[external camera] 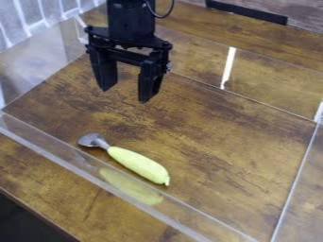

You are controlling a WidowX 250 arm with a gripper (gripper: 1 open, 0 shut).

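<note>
My black gripper (127,83) hangs over the upper left of the wooden board, its two fingers apart with nothing seen between them. Below it, near the front, lies a scoop with a pale yellow handle (136,163) and a metal head (93,141), pointing to the upper left, well clear of the fingers.
Clear plastic walls (297,184) border the wooden work surface (221,142). A white strip (229,68) stands on the far side. The middle and right of the surface are free. A white railing shows at the upper left.
</note>
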